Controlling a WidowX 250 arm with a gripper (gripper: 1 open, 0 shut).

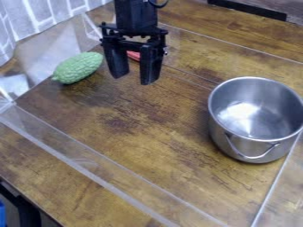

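Observation:
My black gripper (133,64) hangs over the upper middle of the wooden table, its two fingers wide apart with nothing seen between them. Behind it, partly hidden, is a red object (134,56). To its left a green bumpy object (77,67), like a toy vegetable, lies on the table. A steel pot (253,121) with a wire handle stands at the right, empty as far as I can see.
Clear plastic walls (71,151) run along the left and front edges of the work area, with whitish folded material (35,27) at the back left. The middle of the table (142,133) is bare.

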